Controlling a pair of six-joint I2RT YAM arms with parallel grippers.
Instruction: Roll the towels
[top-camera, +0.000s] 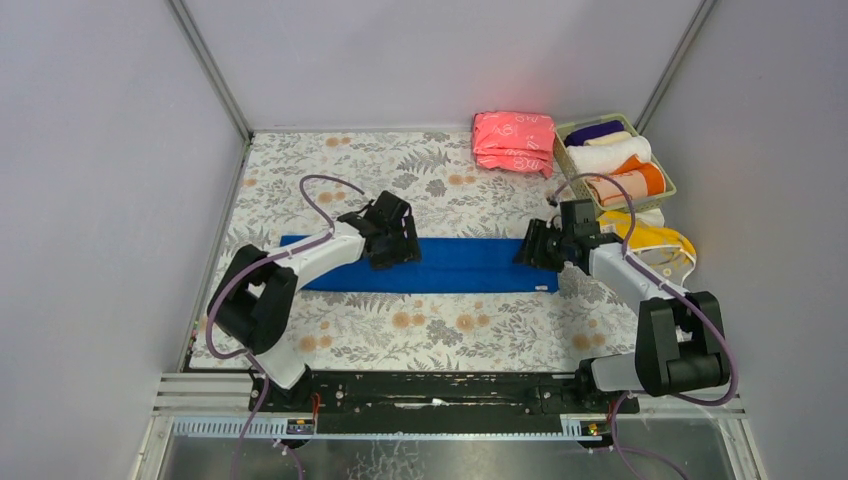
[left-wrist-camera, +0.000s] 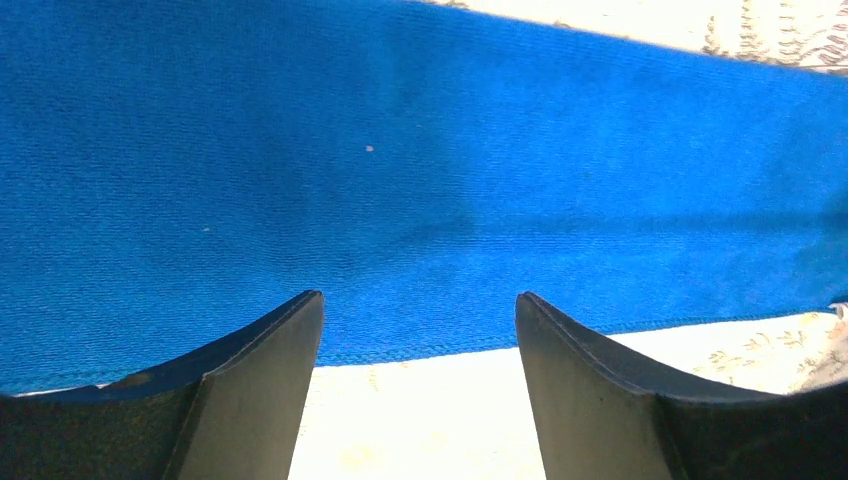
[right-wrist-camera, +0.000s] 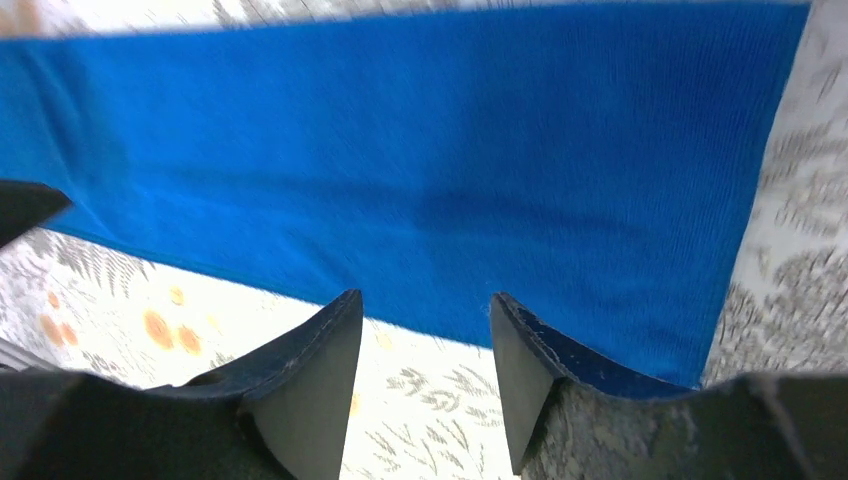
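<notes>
A long blue towel lies flat and stretched across the middle of the patterned table. In the top view my left gripper is over its middle-left part; the left wrist view shows its fingers apart, with nothing between them but the towel in view below. My right gripper hovers over the towel's right end; in the right wrist view it is open above the towel, with nothing between its fingers.
A basket of rolled towels stands at the back right, beside folded pink towels. A yellow towel lies at the right edge. The front and back left of the table are clear.
</notes>
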